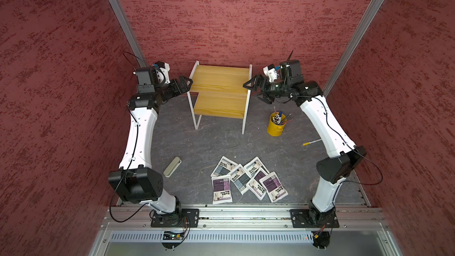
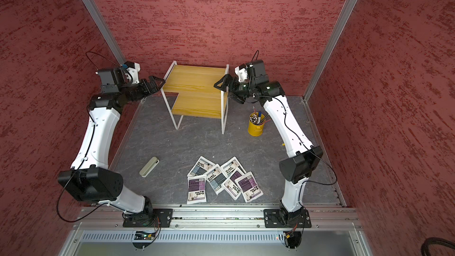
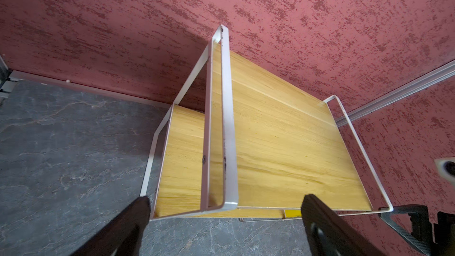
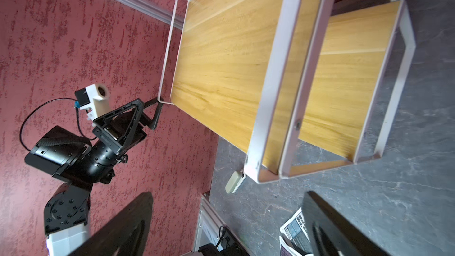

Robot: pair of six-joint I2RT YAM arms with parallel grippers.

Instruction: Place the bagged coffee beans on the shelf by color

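Several flat coffee bags lie in an overlapping group near the table's front edge, some with purple labels like the purple-label bag (image 1: 221, 189), others with grey-blue labels like the grey-blue bag (image 1: 240, 178). Behind them stands a two-tier wooden shelf (image 1: 220, 78) with white metal sides, both boards bare where visible. My left gripper (image 1: 186, 84) is open at the shelf's left side, its fingers blurred in its wrist view. On the opposite side, my right gripper (image 2: 229, 90) is likewise open by the shelf's right frame. Neither has anything between its fingers.
A yellow pail (image 1: 275, 126) of pens stands right of the shelf. The stapler-like pale object (image 1: 172, 166) lies at the left, and a yellow-handled tool (image 1: 310, 142) at the right. Bare grey table separates shelf and bags.
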